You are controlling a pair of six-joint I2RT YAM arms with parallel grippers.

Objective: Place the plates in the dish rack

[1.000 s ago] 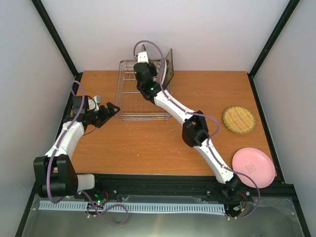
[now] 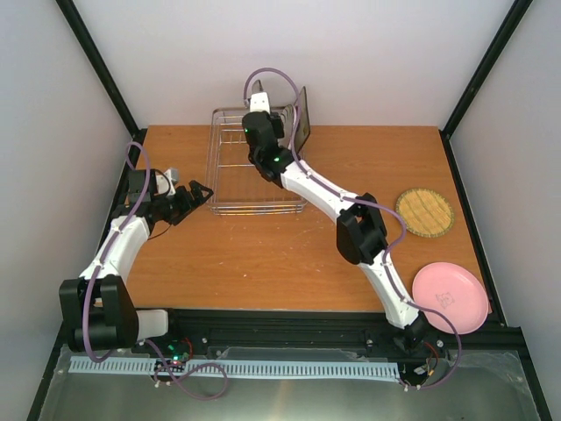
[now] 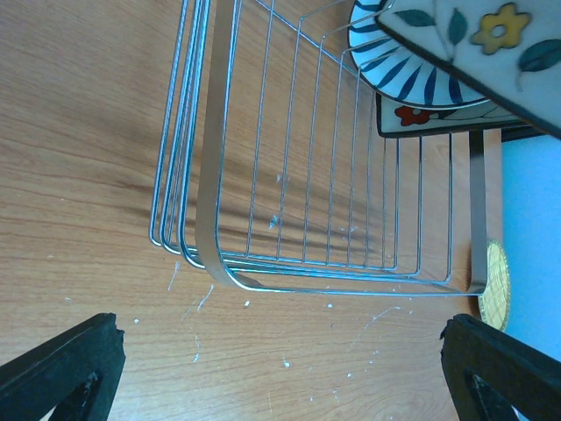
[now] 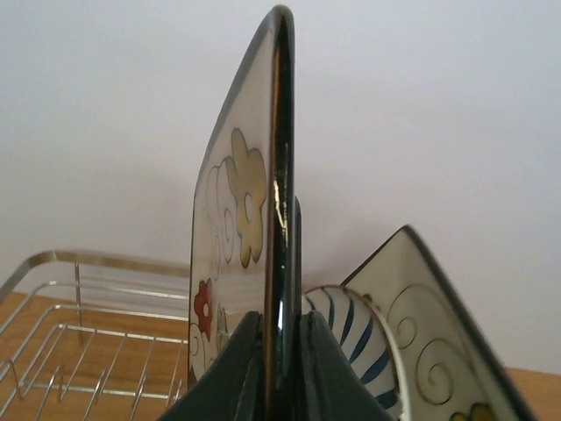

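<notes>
The wire dish rack (image 2: 219, 167) stands at the back middle of the table, with plates in its right part: a blue-striped plate (image 4: 346, 342) and a square flowered plate (image 4: 438, 351). My right gripper (image 2: 266, 132) is over that part, shut on another flowered plate (image 4: 228, 228), held upright on edge. Whether it rests in the rack cannot be told. My left gripper (image 2: 199, 191) stands open at the rack's left front, empty, as the left wrist view shows. A pink plate (image 2: 450, 296) lies at the front right of the table.
A round woven mat (image 2: 424, 212) lies on the right of the table. The table's middle in front of the rack is clear. Walls enclose the back and both sides.
My right arm and gripper have shifted slightly to the right at the back of the rack. The left arm has not moved.
</notes>
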